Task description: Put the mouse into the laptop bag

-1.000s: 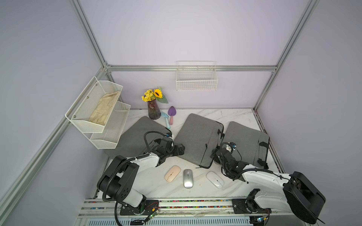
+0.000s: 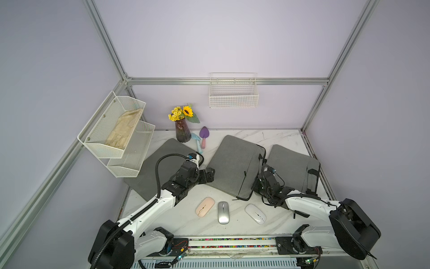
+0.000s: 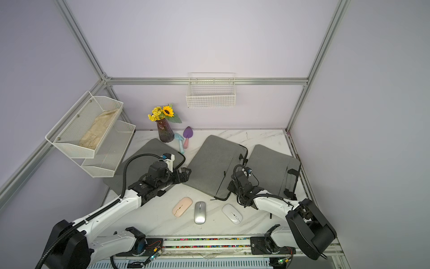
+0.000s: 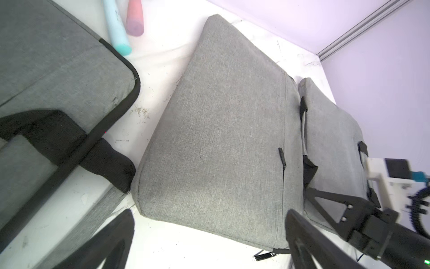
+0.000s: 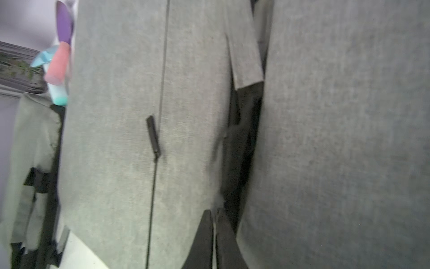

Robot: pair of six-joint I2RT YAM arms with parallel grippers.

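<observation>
Three mice lie on the front table: pink, silver, white. Grey laptop bags lie behind them: middle, left, right. My left gripper hangs open above the left part of the middle bag, nothing between its fingers. My right gripper is shut, its tips at the dark opening along the middle bag's right edge, beside the right bag; nothing shows between the fingers.
A vase of flowers and two small garden tools stand or lie at the back. Wire baskets hang on the back and left walls. The front strip around the mice is bare marble.
My left arm has risen and stretched out, its gripper slightly higher over the bags. My right gripper, after shifting rightward, has moved left to the middle bag's edge.
</observation>
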